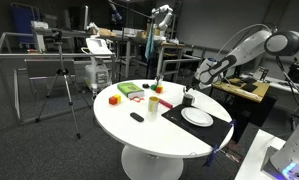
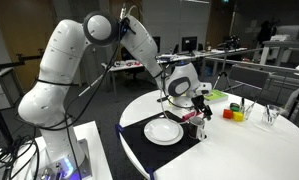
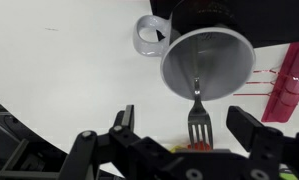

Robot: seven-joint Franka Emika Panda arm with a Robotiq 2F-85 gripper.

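Note:
A light grey mug (image 3: pixel 207 62) shows from above in the wrist view, its handle to the left. A metal fork (image 3: pixel 198 122) stands in it, handle inside and tines sticking out over the rim. My gripper is open, with its two fingers wide apart on either side of the fork's tines; neither finger appears to touch the fork or the mug. From the side, the mug (image 2: pixel 197 128) is beside the white plate (image 2: pixel 164 132), and my gripper (image 2: pixel 206 111) is close above it.
A black mat (image 1: pixel 211 132) lies under the plate (image 1: pixel 197 117) on the round white table (image 1: pixel 139 135). A red object (image 3: pixel 289 86) lies right of the mug. Farther off are a yellow cup (image 1: pixel 153 104), a green box (image 1: pixel 129 88) and small coloured items. The table's left front is mostly clear.

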